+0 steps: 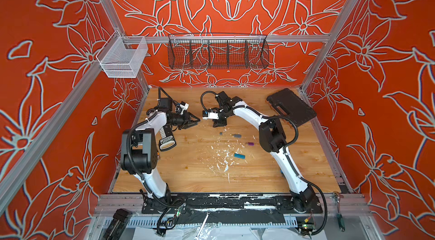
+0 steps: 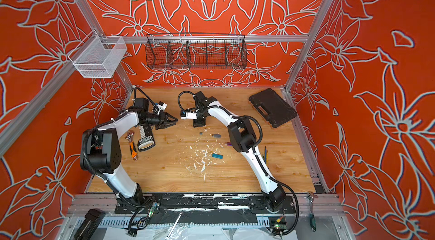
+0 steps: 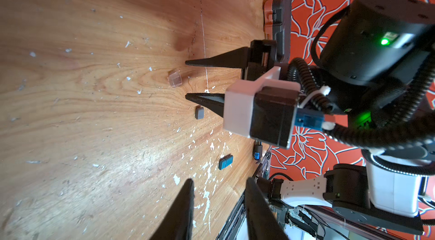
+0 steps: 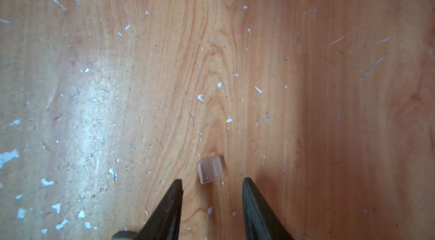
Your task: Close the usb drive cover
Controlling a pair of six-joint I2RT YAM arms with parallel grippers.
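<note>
A small clear piece (image 4: 209,168) lies on the table between and just ahead of my right gripper's open fingers (image 4: 213,187), not held. In the left wrist view it sits beside those fingers (image 3: 185,80). A grey piece (image 3: 199,113) lies nearby, a grey stick (image 1: 237,135) and a purple one (image 1: 249,143) farther right, and a teal one (image 1: 239,155) nearer the front. My left gripper (image 1: 195,121) is open with nothing between its fingers, left of the right gripper, facing it. Which piece is the cover is unclear.
A black case (image 1: 291,107) lies at back right. A wrench (image 2: 132,144) and a black-and-white item (image 2: 146,142) lie at left under or beside the left arm. Wire baskets (image 1: 218,54) hang at the back. The front middle has flaked patches and free room.
</note>
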